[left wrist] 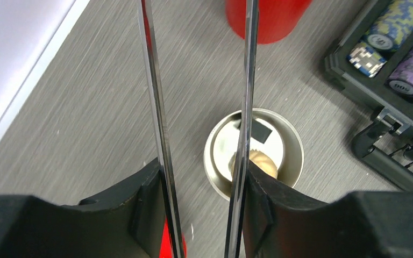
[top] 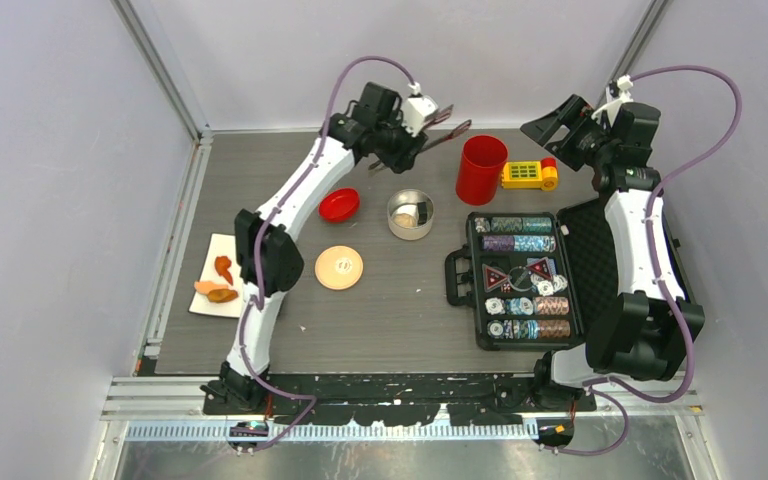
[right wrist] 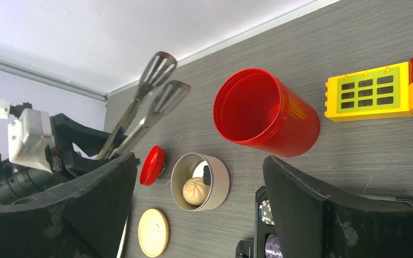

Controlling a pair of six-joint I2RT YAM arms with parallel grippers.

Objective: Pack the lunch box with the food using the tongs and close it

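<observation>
A round metal tin (top: 401, 232) stands mid-table; a pale dumpling (right wrist: 196, 192), something white and a black piece lie inside. Behind it to the right is an upright red cup (top: 479, 177), its contents not clearly visible. My left gripper (top: 456, 120), fitted with long slotted metal blades, hovers above the back of the table, left of the cup. Its blades (right wrist: 158, 67) are apart and nothing shows between them. Over the back right, my right gripper (top: 543, 125) is open and empty. A white square plate (top: 218, 245) at the left bears several orange-brown food pieces.
A tan round lid (top: 339, 268) and a red bowl (top: 339, 205) lie left of the tin. An open black case (top: 524, 344) of poker chips fills the right side. A yellow toy (top: 522, 175) sits beside the cup. The front middle is clear.
</observation>
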